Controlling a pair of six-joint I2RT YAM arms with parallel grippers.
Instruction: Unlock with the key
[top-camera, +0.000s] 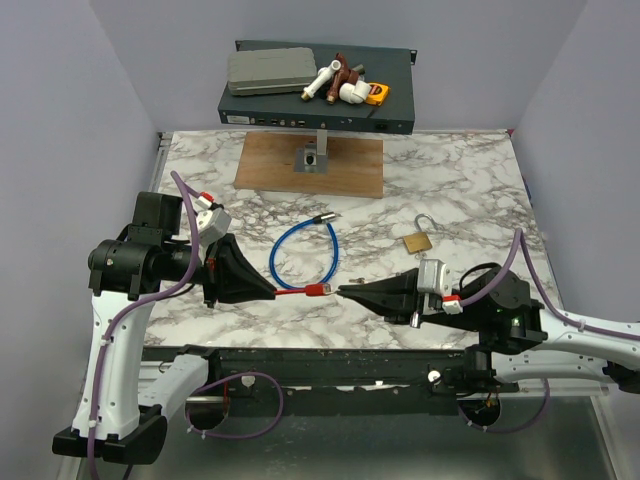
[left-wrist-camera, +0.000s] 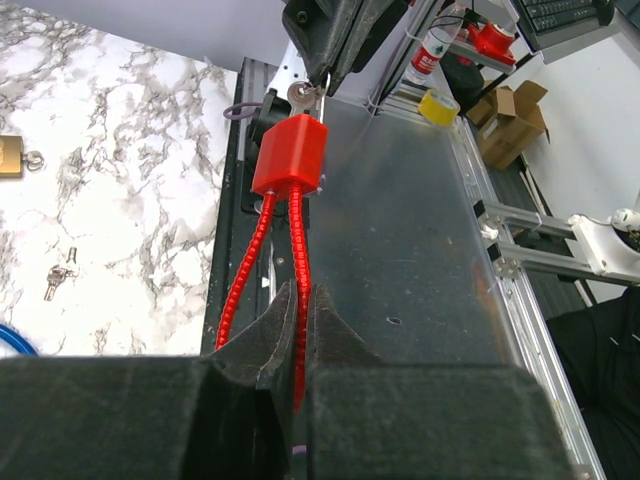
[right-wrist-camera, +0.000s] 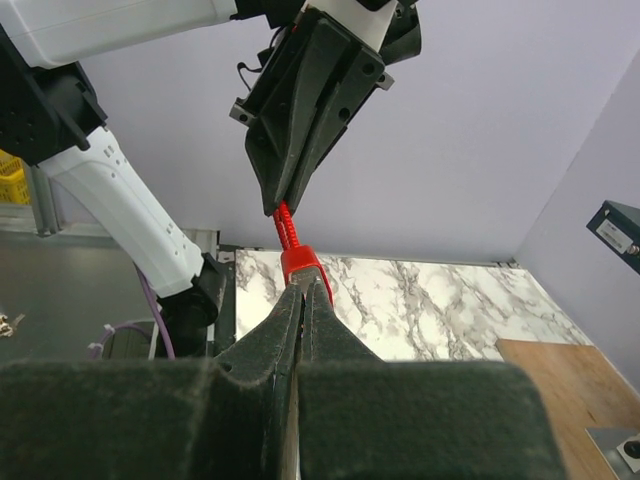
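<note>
The red cable lock (top-camera: 317, 290) hangs level between my two grippers above the table's front part. My left gripper (top-camera: 275, 293) is shut on its red cable (left-wrist-camera: 300, 245); one strand runs between the fingers. At the far end of the lock body (left-wrist-camera: 291, 155), my right gripper (top-camera: 339, 291) is shut on a thin silver key. A round key bow (left-wrist-camera: 302, 96) shows beside those fingertips, against the lock's end face. How deep the key's blade sits is hidden. In the right wrist view, the lock body (right-wrist-camera: 303, 264) is right beyond the right fingertips.
A blue cable lock (top-camera: 275, 255), a brass padlock (top-camera: 417, 242) and small loose keys (left-wrist-camera: 61, 272) lie on the marble table. At the back lies a wooden board (top-camera: 262, 165) with a metal latch. Bare marble surrounds these.
</note>
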